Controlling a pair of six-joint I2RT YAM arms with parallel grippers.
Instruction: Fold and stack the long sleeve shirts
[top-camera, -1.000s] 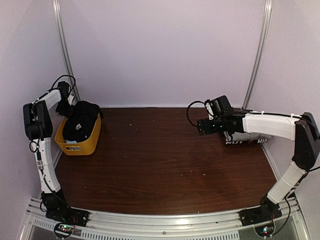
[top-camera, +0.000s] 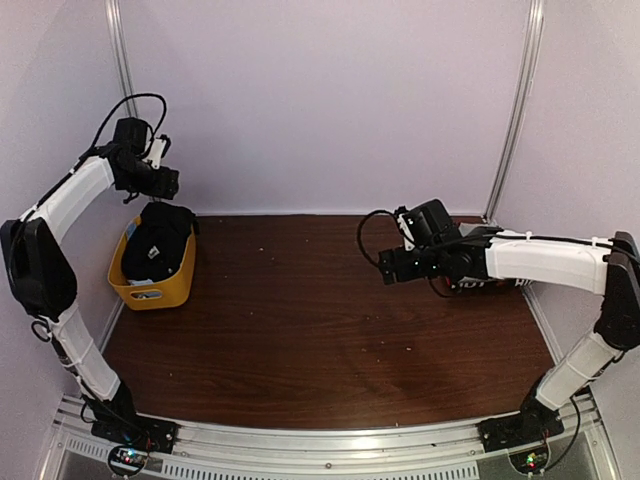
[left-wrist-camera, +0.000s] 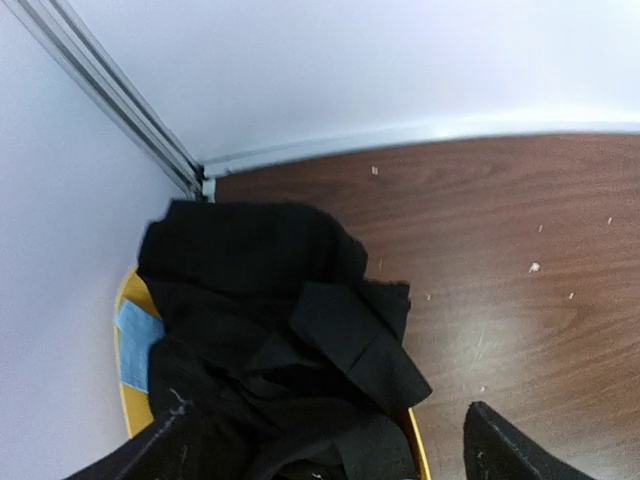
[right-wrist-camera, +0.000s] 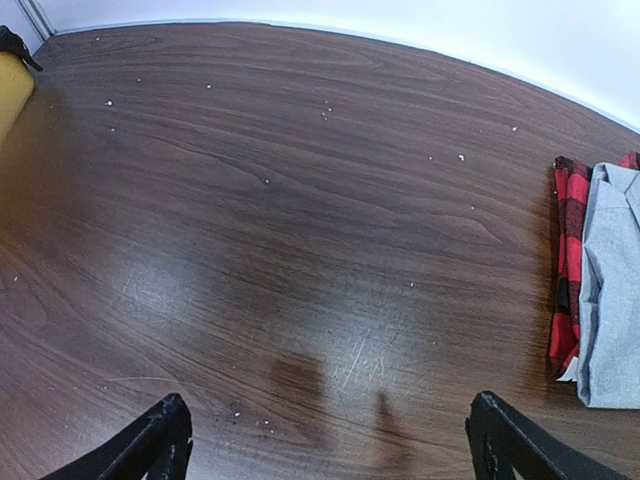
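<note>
Black cloth (top-camera: 157, 246) fills the yellow basket (top-camera: 174, 290) at the table's left, partly draped over the rim. In the left wrist view the black cloth (left-wrist-camera: 265, 340) lies rumpled, with a light blue piece (left-wrist-camera: 137, 343) beside it. Above the basket's back hangs my left gripper (top-camera: 166, 183); its fingers (left-wrist-camera: 505, 445) stand apart, with the cloth below and nothing visibly held. Over the right half of the table my right gripper (top-camera: 388, 267) is open and empty. Folded garments, grey-blue (right-wrist-camera: 612, 290) on red-black check (right-wrist-camera: 569, 260), lie at the right, mostly behind the right arm from above.
The middle of the wooden table (top-camera: 270, 330) is bare apart from small specks. Walls close off the left, back and right sides. The basket stands close to the left wall.
My left gripper has risen from the basket's back left and swung right, over the basket. The right gripper has shifted slightly left and toward the front. The basket has moved slightly left over the last second.
</note>
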